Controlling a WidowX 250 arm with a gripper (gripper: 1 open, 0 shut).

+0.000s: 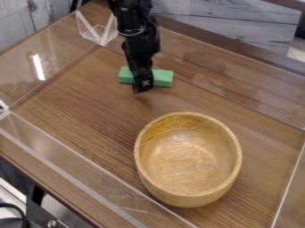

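My black gripper (139,75) reaches down from the top of the camera view onto a green block (160,77) on the wooden table. Its fingers are over and against the middle of the block; whether they grip it is hard to tell. A tan round bowl (188,158) stands toward the front right.
The wooden table (84,116) is clear to the left and right of the block. A pale wooden wall (244,27) runs along the back. Clear plastic pieces sit near the top left and at the left edge.
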